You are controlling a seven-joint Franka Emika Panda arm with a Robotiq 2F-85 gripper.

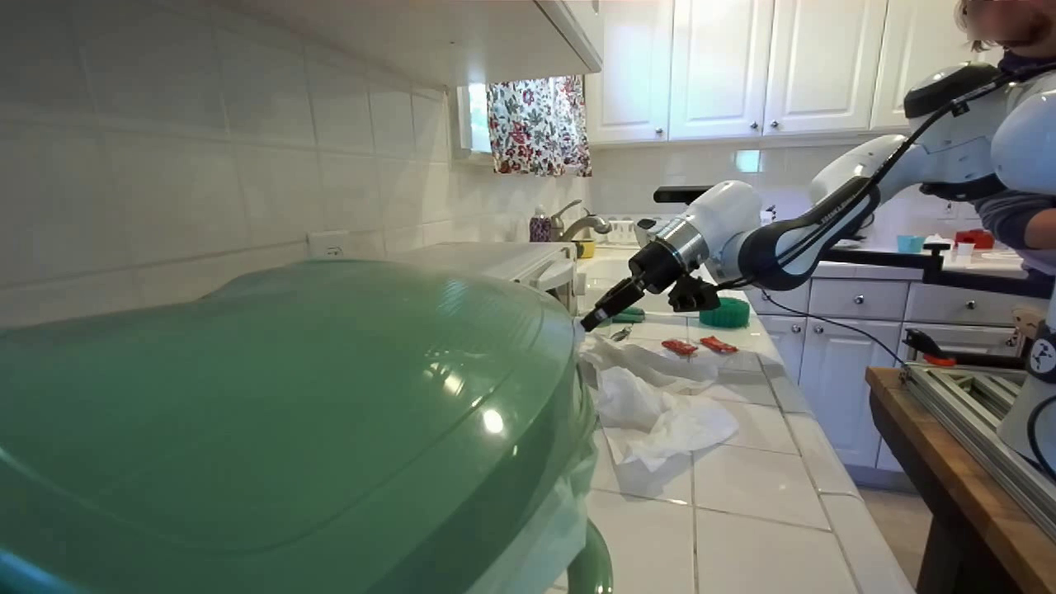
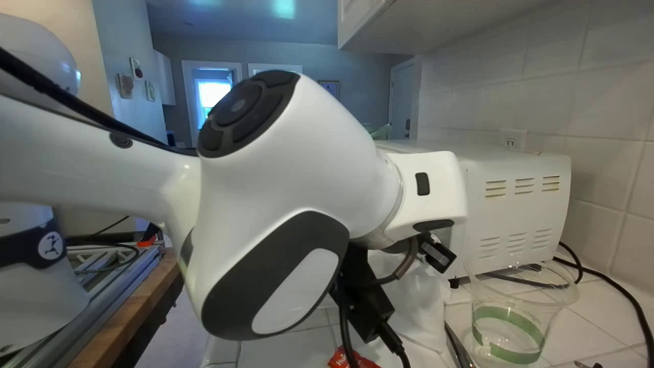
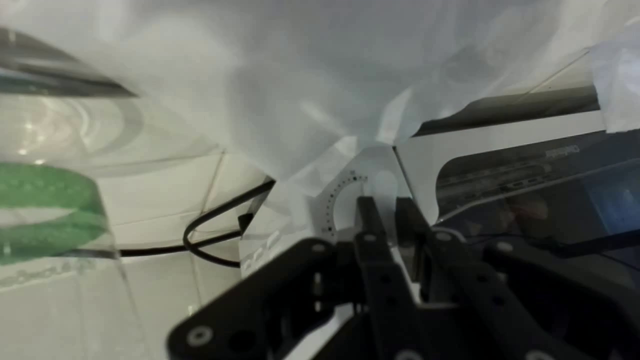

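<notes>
A white dial knob [image 3: 384, 183], ringed by dark tick marks, is on the front panel of the white toaster oven [image 2: 518, 214]. In the wrist view my gripper has its two dark fingers on either side of this pale knob and looks shut on it, though the contact is blurred. Exterior view 1 has the gripper [image 1: 591, 322] tilted down beside the oven [image 1: 465, 253], its tips partly cut off by the green lid. The arm hides the fingers in exterior view 2.
A green lidded bin [image 1: 297, 396] fills exterior view 1's lower left. Translucent plastic [image 3: 288, 72] spreads above the fingers. A clear green-banded cup [image 2: 512, 331] stands near the oven. Crumpled white plastic [image 1: 658, 416] and red packets [image 1: 718, 345] lie on the counter.
</notes>
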